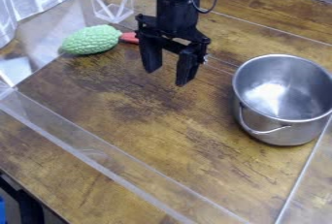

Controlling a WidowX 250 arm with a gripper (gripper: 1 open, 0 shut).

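The black gripper [169,55] hangs over the upper middle of the wooden table, its two fingers pointing down and spread apart, with nothing visible between them. Partly behind it to the left lies a small red object [128,38]. A green textured object [91,40], shaped like an ear of corn, rests at the upper left, apart from the gripper. A steel pot [281,102] with a wire handle stands on the right.
The wooden table [143,150] is clear across its middle and front. Clear plastic edging runs along the left and right sides. A dark blue item [14,204] shows at the bottom left corner.
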